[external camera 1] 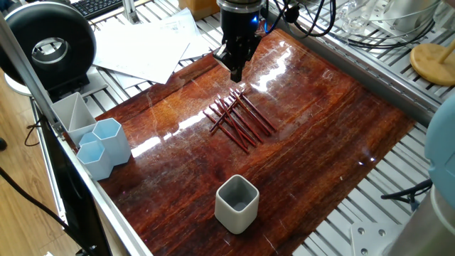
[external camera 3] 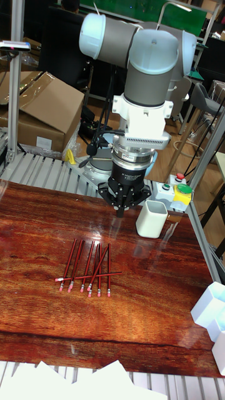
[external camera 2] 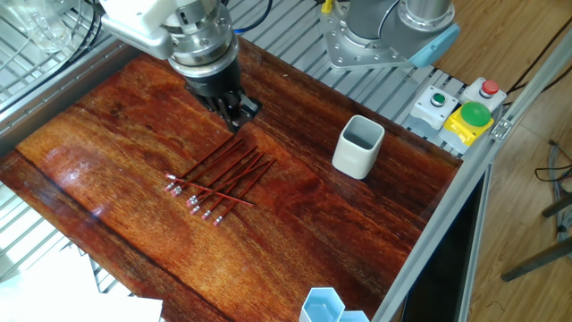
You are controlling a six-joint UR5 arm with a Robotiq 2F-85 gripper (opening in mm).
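Several dark red pencils (external camera 1: 242, 121) with pale eraser ends lie loosely crossed on the glossy brown wooden table (external camera 1: 320, 135). Most run roughly parallel, with others slanting over them, as the pencils (external camera 3: 89, 270) show from the front. A white square cup (external camera 1: 237, 205) stands upright and apart from them; its inside looks empty in exterior view 1. Above the table hangs my black gripper (external camera 1: 236, 77), clear of the pencils. Its fingertips meet in exterior view 3, where the gripper (external camera 3: 120, 213) is shut with nothing visible between them. In exterior view 2 the gripper (external camera 2: 239, 123) is left of the cup (external camera 2: 358, 147).
Pale blue hexagonal holders (external camera 1: 105, 148) and a white angular container (external camera 1: 73, 117) stand along one table edge. White papers (external camera 1: 146, 53) lie just off another edge. Buttons, including a green one (external camera 2: 475, 114), sit beyond the table corner. Much of the tabletop is bare.
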